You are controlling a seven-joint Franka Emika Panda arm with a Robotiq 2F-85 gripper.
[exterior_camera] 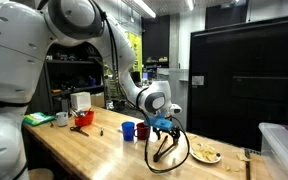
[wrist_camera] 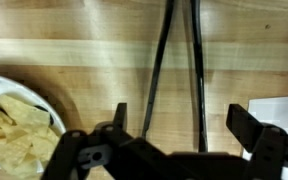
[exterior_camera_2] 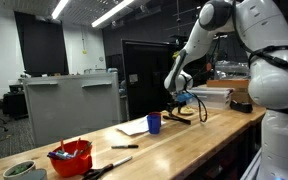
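Note:
Two long, thin black bars [wrist_camera: 198, 80], which look like the arms of a pair of tongs, lie on the wooden table in the wrist view. They run from the top edge down between the spread fingers of my gripper. My gripper is open and grips nothing; it hovers above the bars. In exterior view 1 the black tool [exterior_camera: 165, 150] shows on the table below the gripper [exterior_camera: 165, 130]. A white plate [wrist_camera: 57, 118] of yellow chips [wrist_camera: 14, 135] is at the left of the wrist view.
Blue cup [exterior_camera: 128, 131] and dark red cup [exterior_camera: 142, 131] stand beside the arm. A red basket [exterior_camera_2: 70, 158] with tools sits farther along the table. White paper [wrist_camera: 274, 112] lies right of the bars. The table's near middle [exterior_camera: 94, 155] is clear.

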